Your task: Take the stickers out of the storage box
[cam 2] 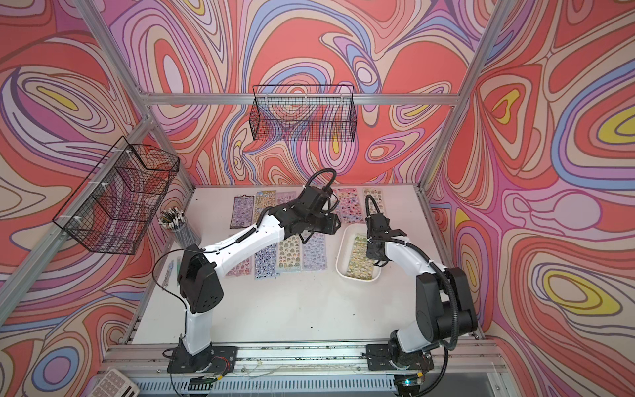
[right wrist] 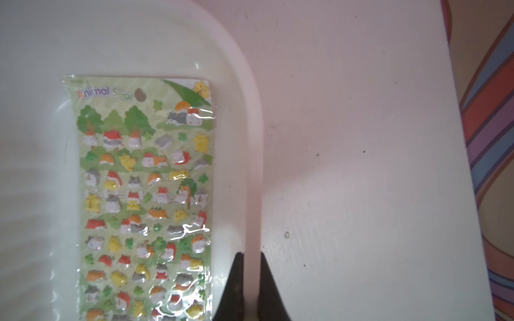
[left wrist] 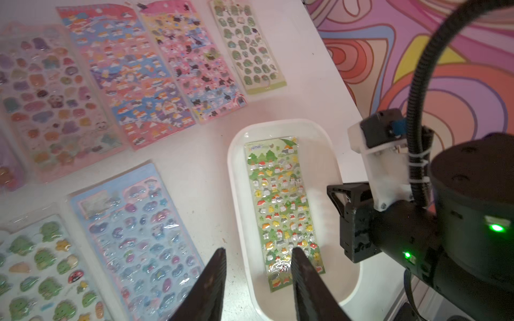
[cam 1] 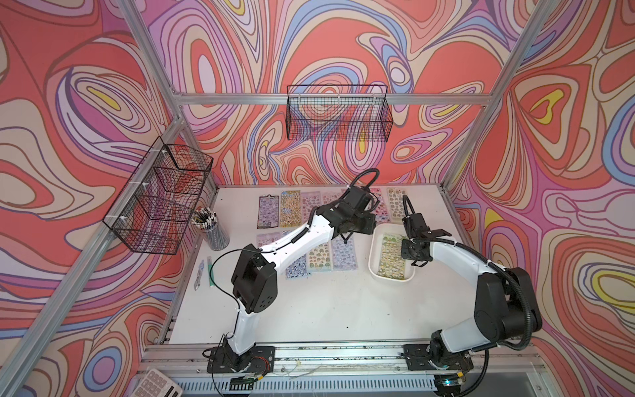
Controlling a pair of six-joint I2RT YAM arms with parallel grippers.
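The white storage box (left wrist: 238,214) stands on the right of the table. Flat inside it lies one green animal sticker sheet, also plain in the right wrist view. My right gripper is shut on the box's right rim (right wrist: 252,160), which runs between its fingers. My left gripper is part open above the table near the box's left wall, with nothing between its fingers; it is clear of the sheet. The left arm hides some table sheets in the top views.
Several sticker sheets lie on the table: a blue one (left wrist: 142,240) left of the box, a pink one (left wrist: 192,58) behind it. A pen holder (cam 1: 215,235) stands far left. The table's front is clear. The right arm crowds the box's right side.
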